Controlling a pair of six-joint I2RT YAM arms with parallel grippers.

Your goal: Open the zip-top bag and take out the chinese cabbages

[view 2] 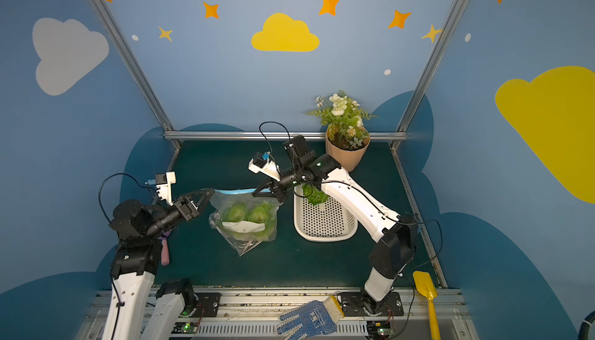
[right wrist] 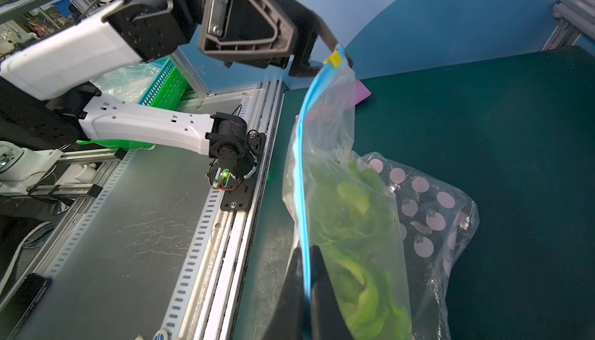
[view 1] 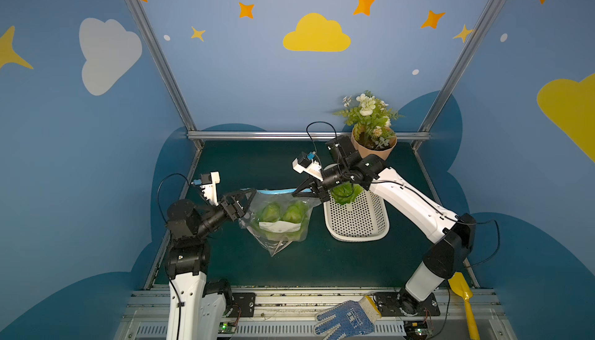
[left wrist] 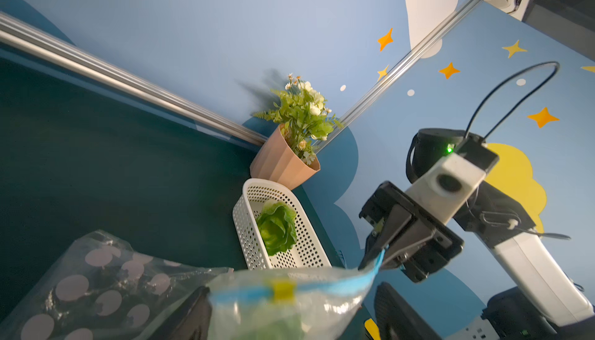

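Observation:
The clear zip top bag [view 1: 282, 207] holds green cabbages [view 1: 292, 212] and has a blue zip strip [right wrist: 300, 172] along its top. My right gripper is shut on that strip near one end, the thin edge showing between its fingers. At the other end is a yellow slider [right wrist: 334, 58]. My left gripper stands open there, its fingers wide apart, with the strip and slider seen between them. Another clear bag, with pale dots, lies on the table by the zip top bag. Another cabbage [left wrist: 276, 227] lies in the white basket [view 1: 357, 239].
A flower pot [view 1: 374, 148] stands behind the basket at the back right. A blue glove [view 1: 347, 320] and a yellow scoop [view 1: 464, 296] lie at the front. The dark green table is clear behind the bags and in front of them.

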